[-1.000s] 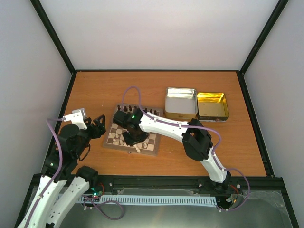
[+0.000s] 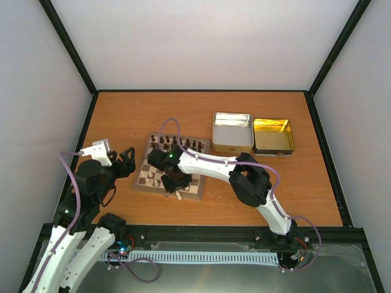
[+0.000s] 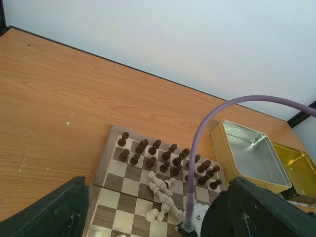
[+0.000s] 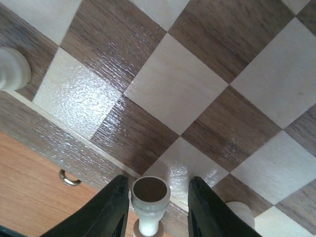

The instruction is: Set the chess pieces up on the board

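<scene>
The chessboard [image 2: 140,186] carries dark pieces upright along its back rows, as the left wrist view shows; several white pieces [image 3: 163,197] lie tipped in a heap near the middle, others stand nearer the front. My right gripper is low over the front edge, open around a tipped-over white piece [image 4: 148,202]; whether it touches it I cannot tell. Another white piece [image 4: 12,69] stands to the left in the right wrist view, one [image 4: 239,212] at the lower right. My left gripper is open, off the board's left side, nothing between its fingers.
A silver tin [image 2: 232,128] and a gold tin [image 2: 272,134] stand behind the board to the right. The wooden table [image 2: 305,195] is clear at the far left and front right. The right arm stretches across the board's right part.
My right arm and gripper have shifted slightly over the board's front edge, with its cable loop moving a little right. The left arm has stayed still.
</scene>
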